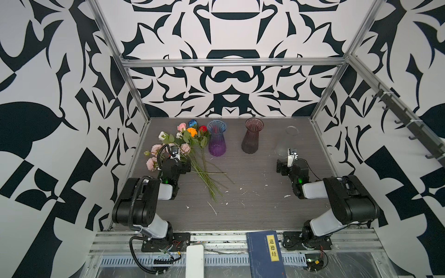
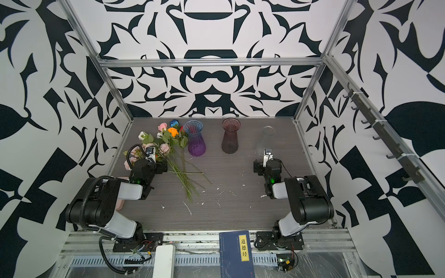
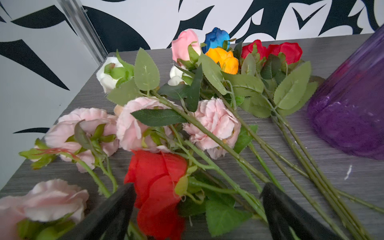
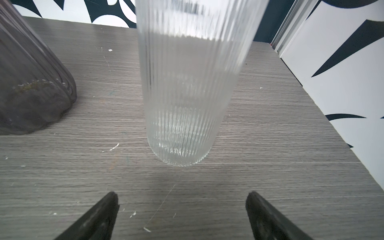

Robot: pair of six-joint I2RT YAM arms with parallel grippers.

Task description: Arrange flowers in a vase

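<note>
In the left wrist view my left gripper stands open above the flower pile, its fingers wide apart. A big red flower (image 3: 156, 180) lies low in that view, between pale pink blooms (image 3: 216, 126) and crossing green stems. White, blue, orange (image 3: 224, 60) and red roses (image 3: 288, 52) lie farther back. My right gripper is open and empty, short of a clear ribbed vase (image 4: 188, 92). A purple vase with a bluish rim (image 1: 217, 139) stands right of the flowers, and a dark brown vase (image 1: 250, 136) stands upright in the back middle.
Bare table (image 1: 250, 194) spreads between the arms, dotted with small white scraps. Flower stems (image 1: 207, 178) reach toward the middle. Patterned walls close the sides and back. A blue book (image 1: 265, 254) and a white box (image 1: 195, 261) lie beyond the front edge.
</note>
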